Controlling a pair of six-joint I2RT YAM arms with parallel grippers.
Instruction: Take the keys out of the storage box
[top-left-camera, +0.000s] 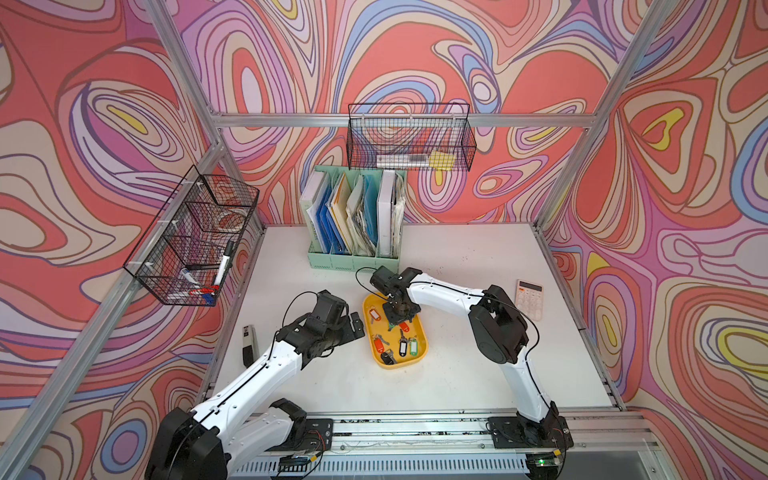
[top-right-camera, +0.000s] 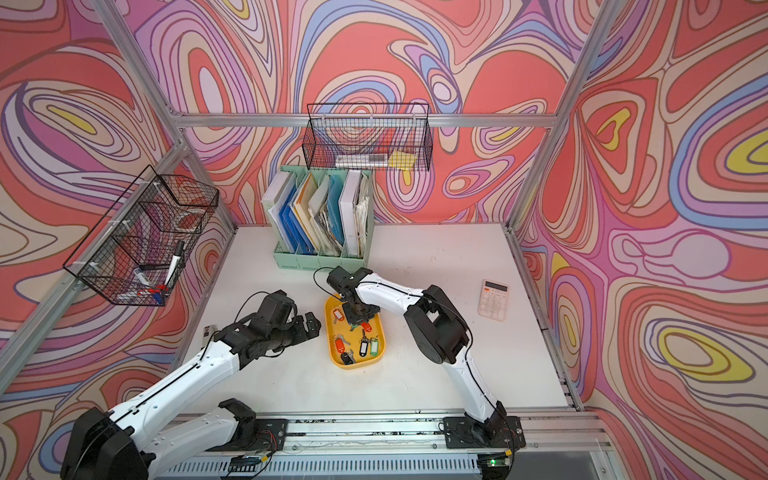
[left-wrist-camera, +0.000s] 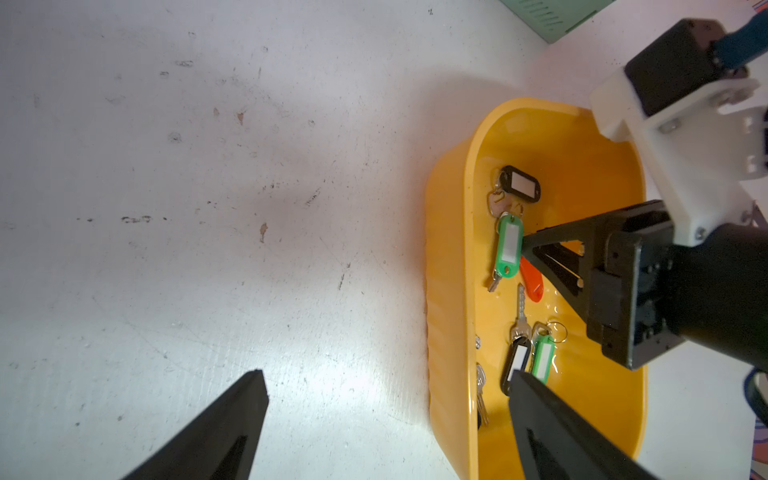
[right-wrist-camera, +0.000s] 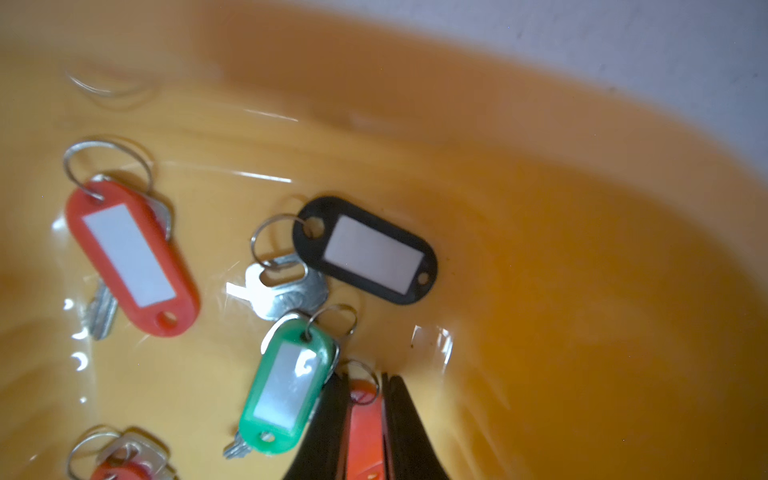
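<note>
The yellow storage box (top-left-camera: 382, 364) stands mid-table with several tagged keys in it. In the right wrist view, a red tag (right-wrist-camera: 365, 432) with a ring shows between the close-set fingers of my right gripper; whether they press on it I cannot tell. A green-tagged key (right-wrist-camera: 289, 384) lies right beside the left finger. A black-tagged key (right-wrist-camera: 369, 254) and another red-tagged key (right-wrist-camera: 130, 256) lie on the box floor. Outside the box's left wall, my left gripper stands open and empty, its right finger (left-wrist-camera: 552, 436) overlapping the box in view.
A green file holder (top-left-camera: 352, 261) stands behind the box. At the right lies a pink calculator (top-left-camera: 529, 300), and a dark handheld item (top-left-camera: 249, 345) lies far left. Wire baskets (top-left-camera: 412, 144) hang on the frame. Bare table surrounds the box's front and right.
</note>
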